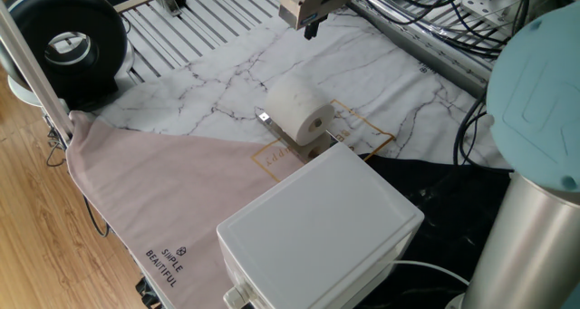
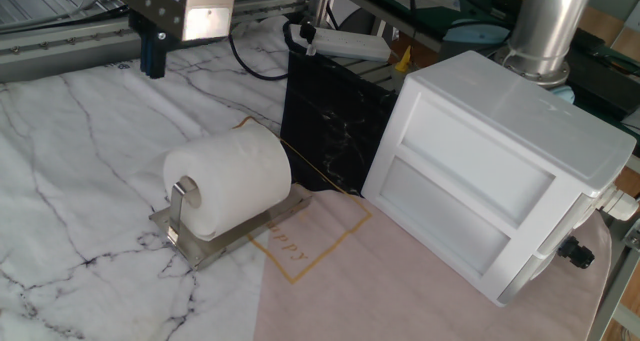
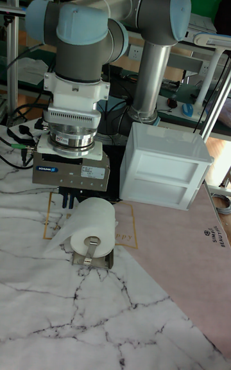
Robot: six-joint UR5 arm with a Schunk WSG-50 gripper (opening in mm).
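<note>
A roll of white paper (image 2: 228,181) lies sideways on a metal holder (image 2: 205,249), with its core on the holder's upright bracket. A loose flap of paper shows at the roll's left in exterior view 3. My gripper (image 2: 152,61) hangs above the tabletop, clear of the roll and pointing down. From exterior view 3 the gripper (image 3: 68,200) appears behind and a little left of the roll (image 3: 93,225). Its dark fingers look close together, and whether a gap stands between them is hard to make out. Nothing visible hangs from them.
A white two-drawer box (image 2: 480,171) stands near the roll, its drawers closed. The cloth (image 1: 172,191) is part marbled white, pink and black. A black ring-shaped object (image 1: 68,48) stands at a far corner in exterior view 1. Open marbled surface (image 3: 61,308) lies in front of the roll.
</note>
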